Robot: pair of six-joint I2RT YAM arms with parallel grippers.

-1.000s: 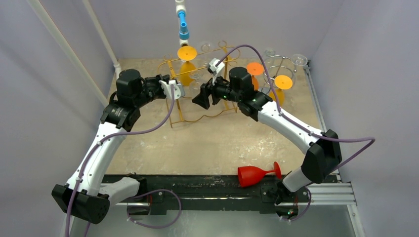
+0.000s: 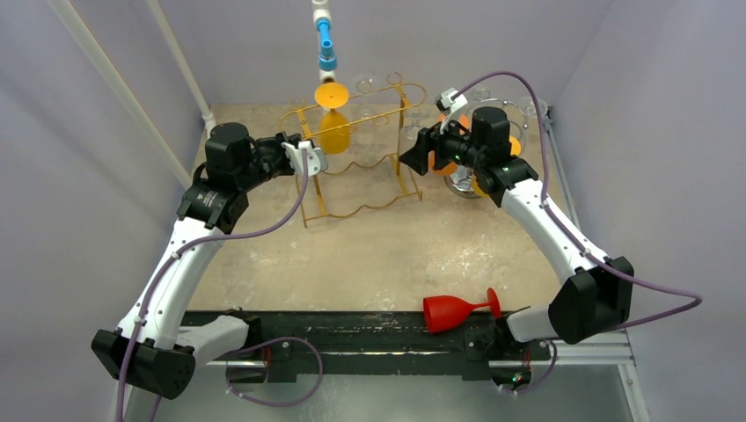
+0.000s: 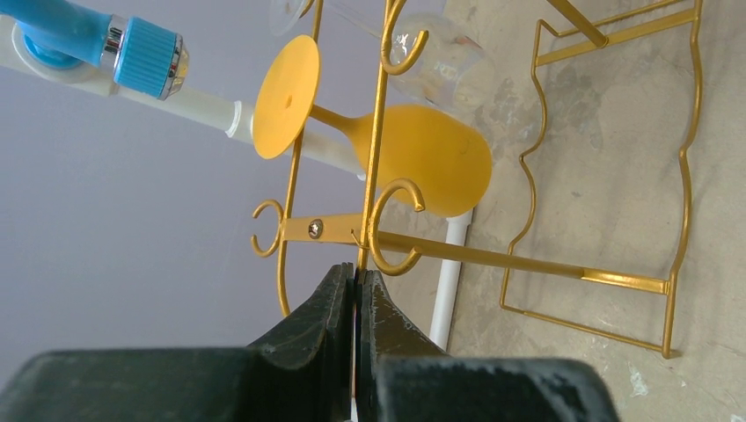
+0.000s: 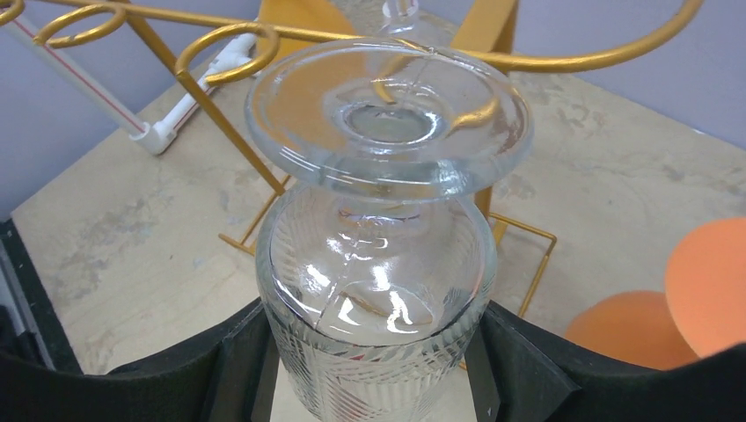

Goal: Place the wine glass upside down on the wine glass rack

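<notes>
A clear wine glass (image 4: 378, 264) is upside down, foot upward, its bowl between the fingers of my right gripper. From above, that right gripper (image 2: 417, 160) is beside the right end of the gold wine glass rack (image 2: 365, 209). In the right wrist view the foot is in front of the rack's curled wire ends (image 4: 607, 60). My left gripper is shut on a top wire at the rack's left end. A yellow wine glass (image 3: 431, 158) hangs upside down on the rack, with another clear glass (image 3: 440, 61) beyond it.
A round wire stand with orange glasses (image 2: 515, 146) is behind the right arm, partly hidden. A red wine glass (image 2: 449, 312) lies on its side at the front edge. A blue pipe fitting (image 2: 325, 44) is behind the rack. The middle of the counter is bare.
My right gripper has moved rightward and slightly back with the clear glass, from before the rack's middle to its right end. My left arm has stayed still.
</notes>
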